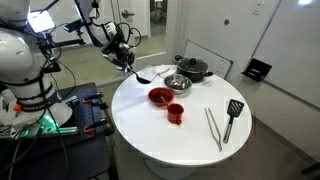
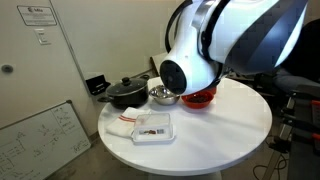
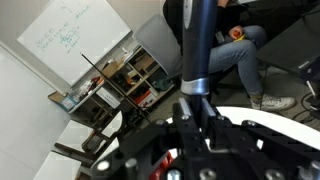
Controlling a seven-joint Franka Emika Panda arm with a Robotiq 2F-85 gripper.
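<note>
My gripper (image 1: 127, 64) is at the upper left in exterior view 1, by the table's left edge. It is shut on a dark long-handled utensil (image 1: 141, 78), which slants down and right over the white table (image 1: 185, 145). In the wrist view the utensil (image 3: 197, 55) looks blue-grey and rises from between my fingers at the gripper. Its exact kind cannot be made out. The arm (image 2: 205, 60) fills the front of exterior view 2 and hides the gripper there.
On the table are a red bowl (image 1: 155, 98), a red cup (image 1: 175, 114), a metal bowl (image 1: 181, 83) and a black lidded pot (image 1: 193, 67). Tongs (image 1: 213, 129) and a black spatula (image 1: 233, 112) lie at the right. A clear container (image 2: 152, 130) stands beside a white cloth (image 2: 122, 124).
</note>
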